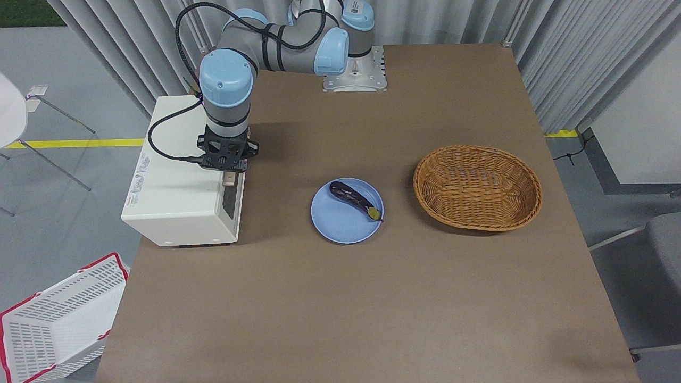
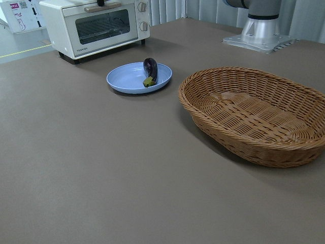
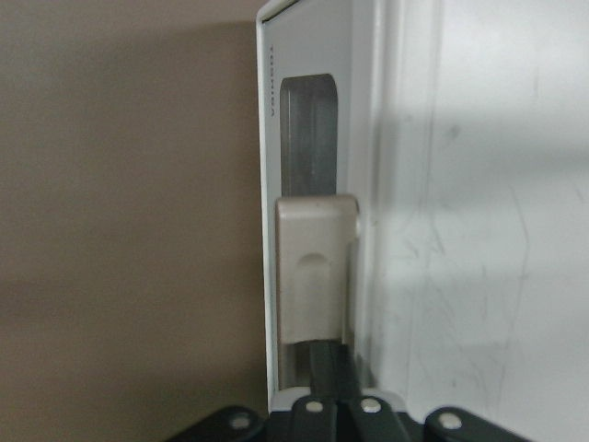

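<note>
My gripper (image 1: pixel 226 153) hangs over the white Toshiba toaster oven (image 1: pixel 172 204), at the top front edge by the door handle (image 2: pixel 104 7). In the wrist view its black fingertips are at the near end of the beige handle (image 3: pixel 313 267), and I cannot tell whether they are open or shut. An eggplant (image 1: pixel 351 198) lies on a blue plate (image 1: pixel 338 226) to the right of the oven.
An oval wicker basket (image 1: pixel 479 188) sits on the right of the brown table (image 1: pixel 364 306). The table's front half is clear. A white crate (image 1: pixel 57 325) is off the table at lower left.
</note>
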